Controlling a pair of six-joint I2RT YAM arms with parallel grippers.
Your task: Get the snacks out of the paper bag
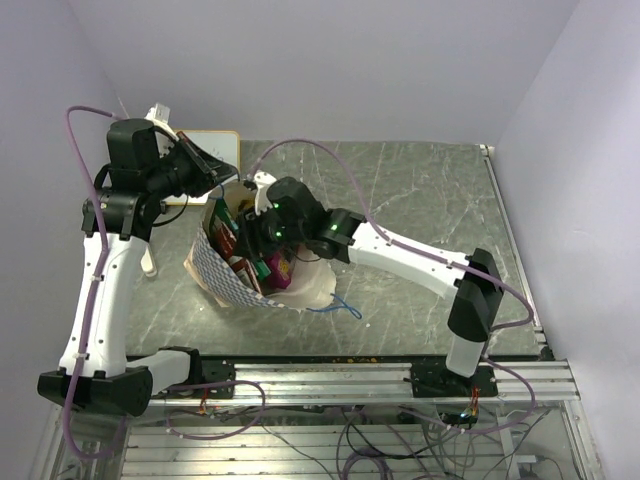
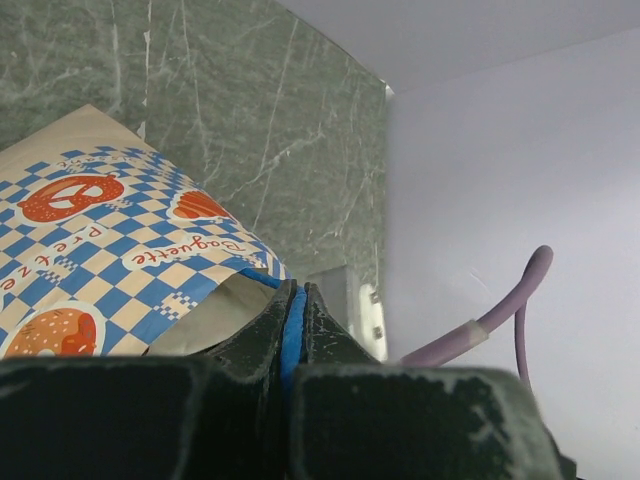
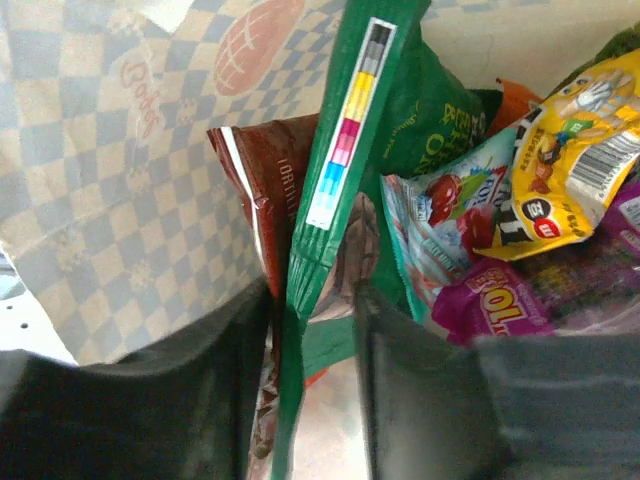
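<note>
The checked paper bag [image 1: 232, 278] lies with its mouth toward the front right in the top view. My left gripper is shut on the bag's blue handle [image 2: 258, 275] at the upper edge. Inside the bag my right gripper is part open, its blurred fingers [image 3: 378, 335] either side of the edge of a green packet [image 3: 330, 180]. A brown packet [image 3: 270, 165] lies against that one, close to the left finger. To the right are a light blue cherry packet [image 3: 450, 210], a yellow packet [image 3: 572, 165] and a purple packet [image 3: 492, 300].
A second blue handle [image 1: 345, 305] hangs loose by the bag's front lip. Behind the left arm lies a white board [image 1: 225, 148]. The grey table [image 1: 420, 190] is otherwise clear behind and right of the bag.
</note>
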